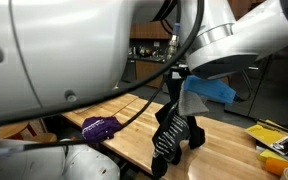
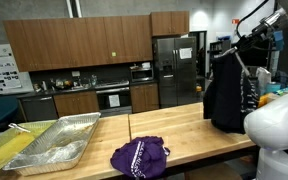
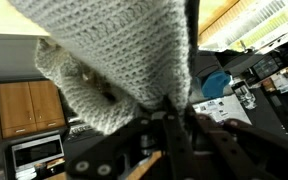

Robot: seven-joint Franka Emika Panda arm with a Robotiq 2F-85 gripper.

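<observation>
A dark cloth with a grey side hangs from my gripper (image 2: 242,54), which is shut on it. In the second exterior view the dark cloth (image 2: 226,98) drapes down by the table's right end. In the first exterior view its dark striped part (image 1: 171,138) hangs low over the table, with the grey part (image 1: 193,104) above. Fuzzy grey cloth (image 3: 134,55) fills much of the wrist view and runs down to the fingers, hiding most of the fingertips. A crumpled purple cloth (image 2: 140,157) lies apart on the table.
Foil trays (image 2: 59,140) stand at the table's left in the second exterior view. Yellow items (image 1: 274,136) lie at the right edge in the first exterior view. The tabletop (image 2: 174,127) between trays and hanging cloth is largely bare.
</observation>
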